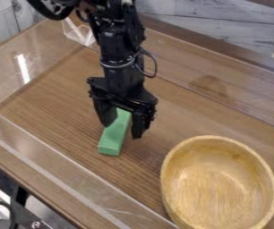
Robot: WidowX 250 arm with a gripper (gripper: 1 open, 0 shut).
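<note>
My black gripper [122, 118] is low over the middle of the table, open, its fingers on either side of a green block [112, 139] with square ends that lies on the wood. The upper end of the block is partly hidden by the gripper. Whether the fingers touch it is hard to tell.
A large pale tan bowl [218, 206] sits at the lower right. A clear plastic object [79, 29] stands at the back left. The wooden table [205, 103] is otherwise bare to the right and left of the arm. A cable is at the bottom-left corner.
</note>
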